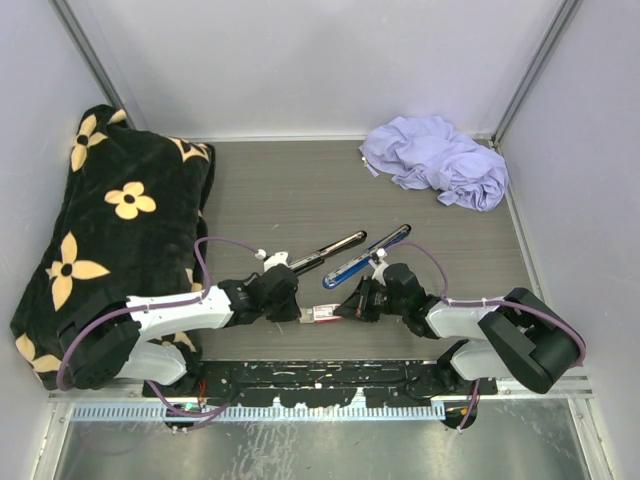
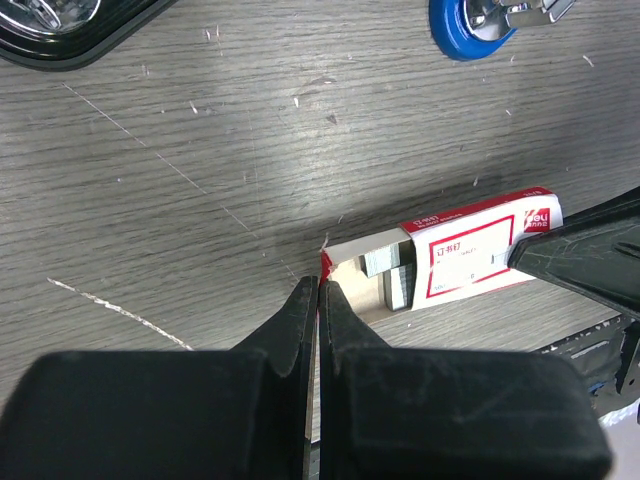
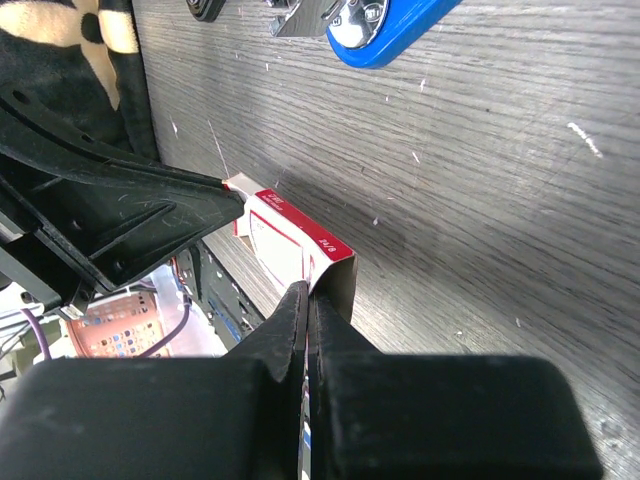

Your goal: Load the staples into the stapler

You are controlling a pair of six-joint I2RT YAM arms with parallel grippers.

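A red-and-white staples box (image 1: 326, 312) (image 2: 472, 252) (image 3: 289, 230) lies between my grippers near the front of the table, one end open with staple strips (image 2: 398, 284) showing. My left gripper (image 1: 297, 315) is shut at that open end, on what looks like its thin card edge. My right gripper (image 1: 344, 312) is shut at the other end, apparently on the box's thin end. Behind them lie a blue stapler (image 1: 352, 265) (image 2: 458, 38) (image 3: 390, 35) and a black stapler (image 1: 336, 247), both lengthwise on the table.
A black flowered blanket (image 1: 115, 220) covers the left side; a lilac cloth (image 1: 440, 160) lies at the back right. The table's back middle is clear.
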